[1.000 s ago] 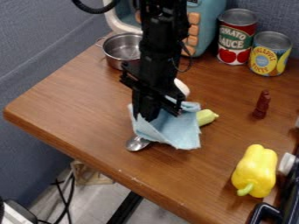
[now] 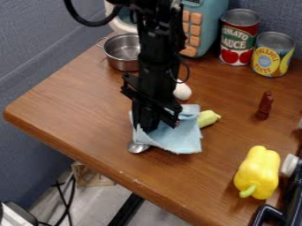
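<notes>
My black gripper (image 2: 154,115) reaches down at the middle of the wooden table, over a light blue cloth (image 2: 179,138) that is bunched under and around its fingertips. Whether the fingers grip the cloth is hidden by the gripper itself. A metal spoon (image 2: 138,147) pokes out from the cloth's lower left. A pale yellow-green vegetable (image 2: 207,117) lies just right of the cloth, and a white object (image 2: 182,92) sits behind the gripper.
A steel pot (image 2: 122,53), tomato can (image 2: 238,37) and yellow can (image 2: 271,55) stand at the back. A brown bottle (image 2: 264,106) and yellow pepper (image 2: 257,172) are on the right. The table's left (image 2: 65,110) is clear.
The gripper has shifted very slightly to the left; otherwise the scene looks the same.
</notes>
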